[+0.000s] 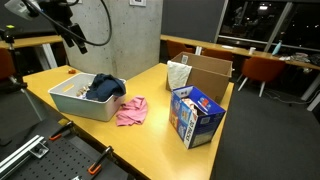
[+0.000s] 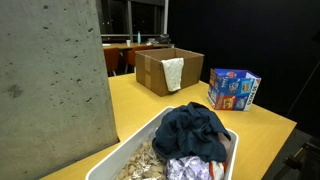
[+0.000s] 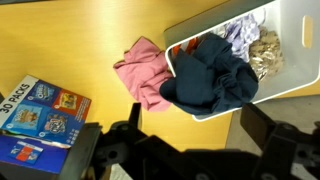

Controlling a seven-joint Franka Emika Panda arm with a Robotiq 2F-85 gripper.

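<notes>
My gripper hangs high above the table with its dark fingers wide apart and nothing between them. A white bin sits at the table's left end. Inside it lies a dark navy cloth, draped partly over the rim, beside a patterned light cloth and a tan bundle. On the bare table next to the bin is a crumpled pink cloth. The wrist view shows the navy cloth just beyond the gap between the fingers, well below them.
A blue printed snack box stands at the table's right side. Farther back is an open cardboard box with a white cloth over its edge. A concrete pillar rises behind the bin. Mid-table is clear.
</notes>
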